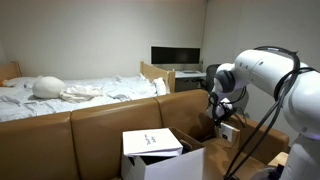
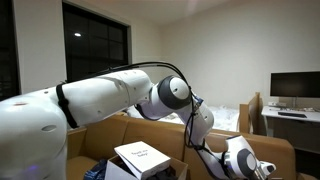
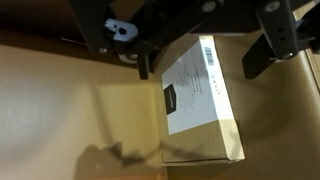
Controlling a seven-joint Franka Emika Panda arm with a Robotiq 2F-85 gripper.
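In the wrist view my gripper stands open, one finger on either side of a book-like item. That item has a white face with a barcode and a dark square, and a tan edge. Gaps show between it and both fingers. In exterior view 1 my gripper is low at the right end of the brown sofa, by a small white item that is probably the same one. Exterior view 2 shows the gripper's body, but its fingertips are hard to make out.
An open box stands on the sofa, with a white book lying across its top. The sofa backrest rises behind. Farther back are a bed and a desk with a monitor. Bare sofa lies between box and gripper.
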